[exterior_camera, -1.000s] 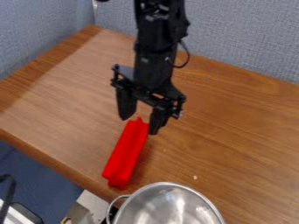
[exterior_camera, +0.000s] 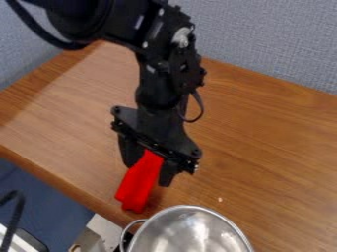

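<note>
My black gripper is lowered over a long red object lying on the wooden table near its front left edge. The upper part of the red object is hidden between or under the fingers; whether they are closed on it is unclear. The object's lower end points toward a metal bowl.
The shiny metal bowl sits at the bottom, partly out of frame. The wooden table is clear to the right and at the back left. Beyond the left edge is a blue floor, and grey walls stand behind.
My gripper has descended toward the front of the table, down onto the upper part of the red object. The red object and the bowl show no clear movement.
</note>
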